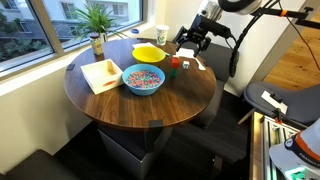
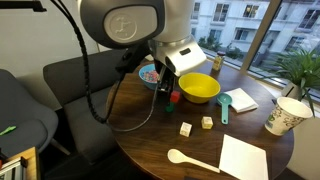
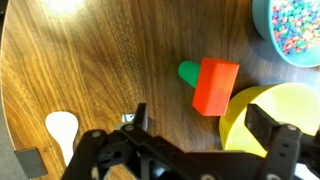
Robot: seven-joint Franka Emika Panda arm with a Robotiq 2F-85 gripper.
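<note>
My gripper is open above the round table, and no object shows held between its fingers. Below it in the wrist view lies a red block [image 3: 215, 88], with a small green object [image 3: 188, 72] against its left side. The yellow bowl [image 3: 292, 103] is just right of the block, partly covered by the right finger [image 3: 262, 124]. At the upper right sits a blue bowl [image 3: 298, 28] full of colourful small pieces. In exterior view 2 the arm partly hides the blue bowl [image 2: 150, 73], while the red block [image 2: 175, 97] shows below the gripper.
Two pale cubes, one nearer [image 2: 185, 129] and one farther [image 2: 207, 122], lie near a white spoon [image 2: 190, 158]. A paper sheet [image 2: 243, 159], a patterned cup [image 2: 286, 114] and a potted plant [image 1: 97, 18] stand around. The table's front [image 1: 140, 110] is clear.
</note>
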